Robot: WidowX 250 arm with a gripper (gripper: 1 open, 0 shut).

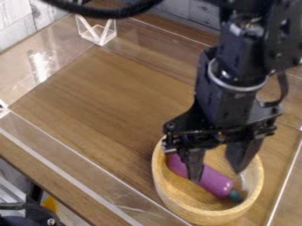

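My gripper point(207, 143) hangs over a tan bowl point(170, 196) at the lower right, its fingers apart and reaching down to the bowl's back half. A purple eggplant-like toy point(210, 180) lies in the bowl, its upper end partly hidden by the gripper. I cannot tell whether a finger touches it.
The wooden table point(94, 115) is mostly clear to the left and behind. A clear plastic stand point(97, 26) sits at the back left. Transparent edging runs along the left and front sides.
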